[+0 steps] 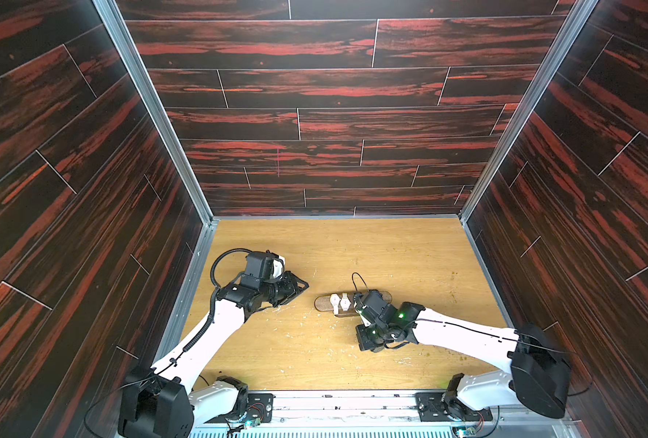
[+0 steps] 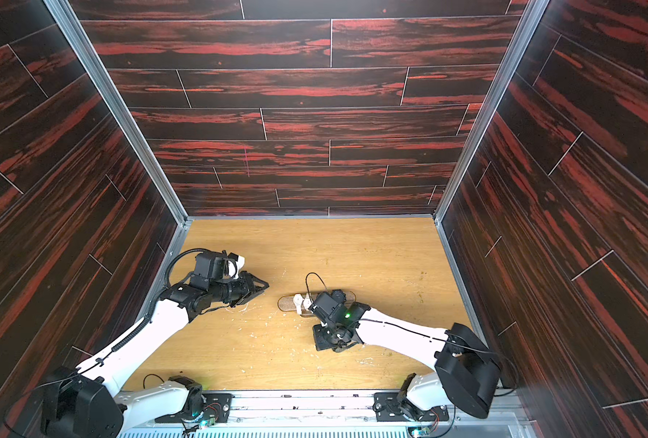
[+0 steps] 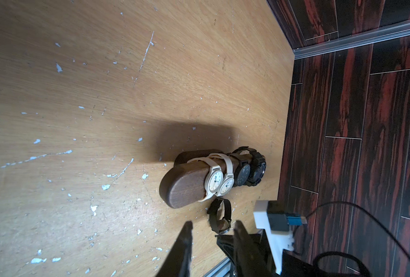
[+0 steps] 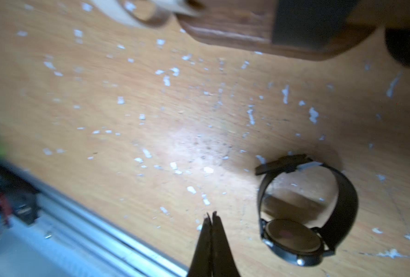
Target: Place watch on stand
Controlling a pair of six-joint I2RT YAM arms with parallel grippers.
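Note:
A wooden stand [image 3: 179, 184] holds two white watches [image 3: 214, 181] and dark watches [image 3: 255, 168]; it is partly hidden behind my right arm in both top views. A loose black watch [image 4: 292, 237] lies on the table beside the stand, at lower right in the right wrist view. My right gripper is low to the left of that watch, shut with nothing visible between its fingers. My left gripper hangs left of the stand, its fingers apart and empty.
The bare wooden table [image 1: 338, 244] is clear behind the stand and on the far side. Dark panelled walls surround it, with a metal rail along the front edge. My right arm stands over the front right part of the table.

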